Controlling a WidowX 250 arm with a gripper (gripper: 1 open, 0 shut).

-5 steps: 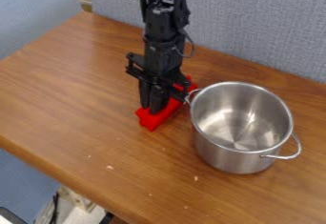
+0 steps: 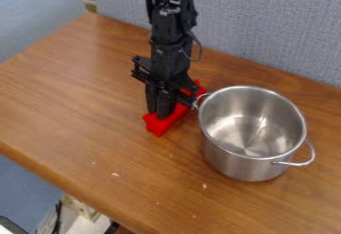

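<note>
A red brick-like object lies on the wooden table, partly under my black gripper, which comes down from the top centre over it. The fingers are at the red object; whether they are shut on it I cannot tell. Just right of both stands a large steel pot with side handles, its near-left handle close to the gripper and the red object.
The wooden table is clear on the left and at the front. A grey wall lies beyond the back edge. Free room also shows behind the pot at the right.
</note>
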